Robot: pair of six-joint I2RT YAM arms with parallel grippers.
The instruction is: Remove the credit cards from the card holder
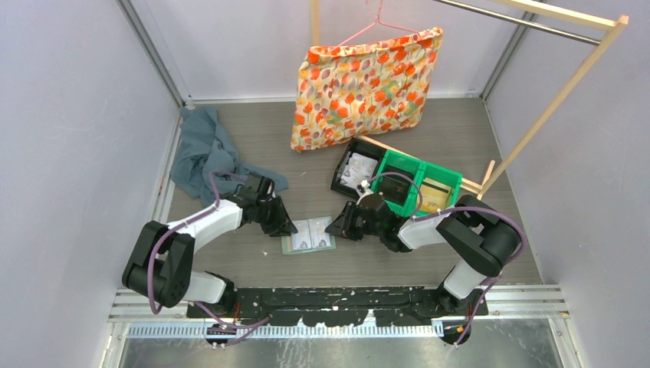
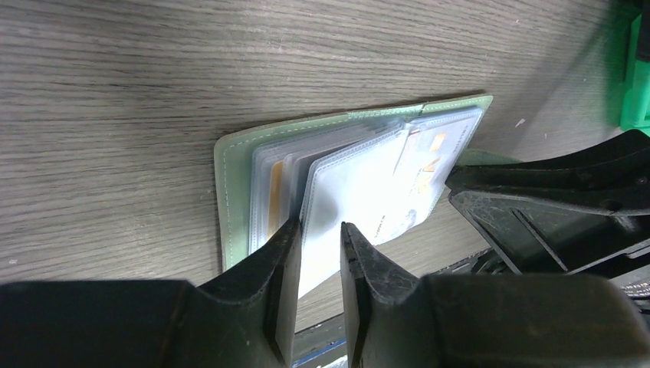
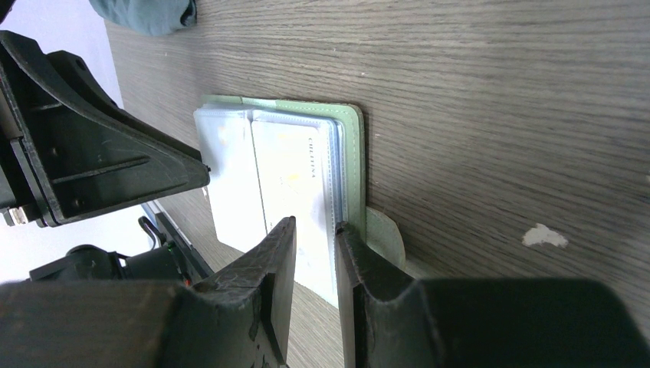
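The pale green card holder [image 1: 309, 236] lies open on the table between my grippers, with clear sleeves and cards [image 2: 360, 184] inside, some gold-edged. My left gripper is part open, its fingertips at the edge of the clear sleeve on the holder's left half. My right gripper is part open, its fingertips at the outer edge of the sleeve on the other half, beside the green rim. Whether either pinches a sleeve or card is hard to tell.
Green and black bins [image 1: 421, 165] stand behind the right gripper. A grey-blue cloth [image 1: 199, 146] lies at back left, and a flowered bag [image 1: 360, 84] hangs at the back. The table in front of the holder is clear.
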